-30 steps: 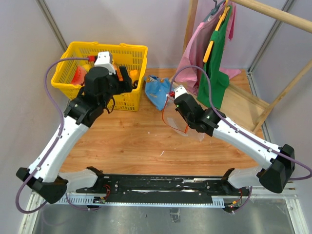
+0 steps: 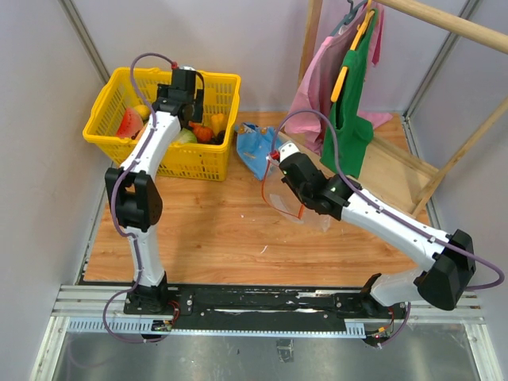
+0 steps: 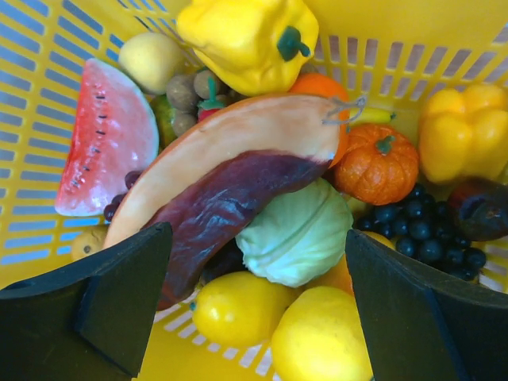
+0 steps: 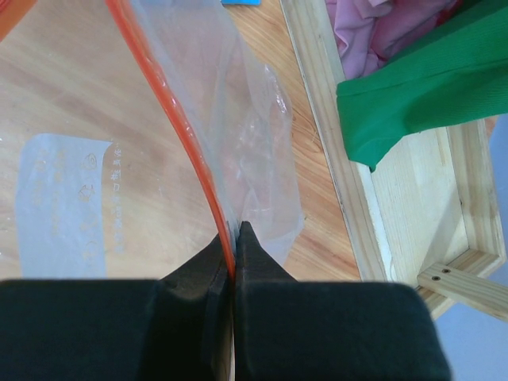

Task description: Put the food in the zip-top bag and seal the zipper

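Note:
The clear zip top bag (image 4: 262,135) with its orange zipper edge (image 4: 186,131) hangs from my right gripper, which is shut on that edge. In the top view the bag (image 2: 278,194) has its mouth spread, its orange rim forming a loop. My left gripper stands open over the food in the yellow basket (image 2: 190,163). Below its fingers lie a large meat piece (image 3: 230,190), a cabbage (image 3: 298,230), a mango (image 3: 238,308) and a yellow fruit (image 3: 321,337). Nothing is between these fingers.
More food fills the basket: a watermelon slice (image 3: 107,139), a pumpkin (image 3: 377,165), yellow peppers (image 3: 250,40) and dark grapes (image 3: 417,230). A blue bag (image 2: 255,148) lies right of the basket. A rack with a green cloth (image 2: 349,103) stands right; the front table is clear.
My left arm has swung away from the front left and reached over the basket, its gripper now above the food. The right arm and bag have barely moved.

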